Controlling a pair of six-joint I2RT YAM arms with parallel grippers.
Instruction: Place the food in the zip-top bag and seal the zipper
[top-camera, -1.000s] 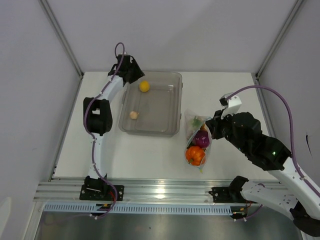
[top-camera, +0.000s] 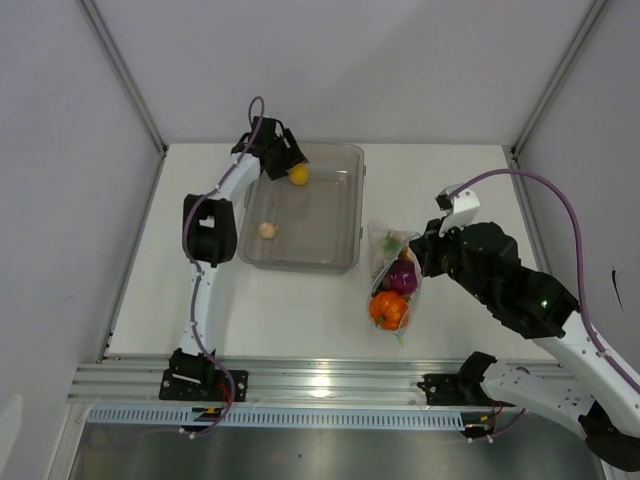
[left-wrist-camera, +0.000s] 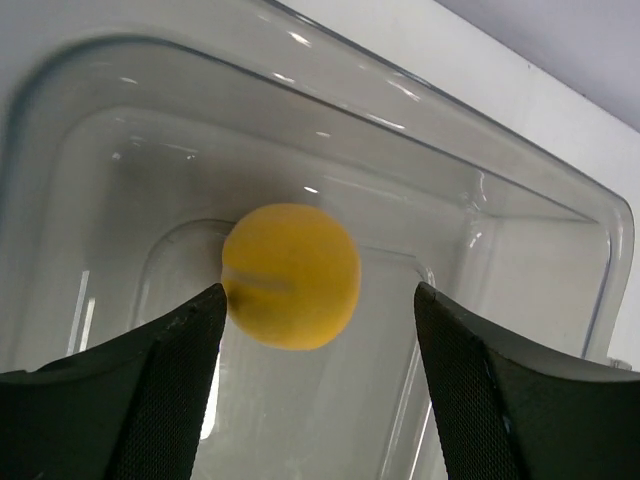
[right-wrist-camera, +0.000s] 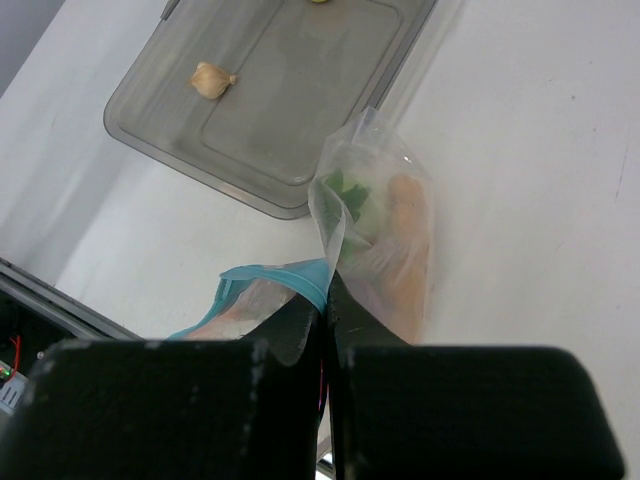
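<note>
My left gripper is open over a yellow round food (left-wrist-camera: 292, 278) in the back of the clear grey bin (top-camera: 312, 220), its fingers either side, contact unclear. A pale onion or garlic bulb (right-wrist-camera: 211, 80) lies near the bin's front left. The zip top bag (right-wrist-camera: 372, 200) holds a purple onion (top-camera: 401, 277), an orange pepper (top-camera: 389, 310) and greens. My right gripper is shut on the bag's edge by the blue zipper strip (right-wrist-camera: 275, 275).
The white table (top-camera: 170, 300) is clear to the front left and behind the bag. A metal rail runs along the front edge.
My left gripper has moved right and down in the top view, over the yellow food, which has shifted slightly right. The right arm is nearly unmoved.
</note>
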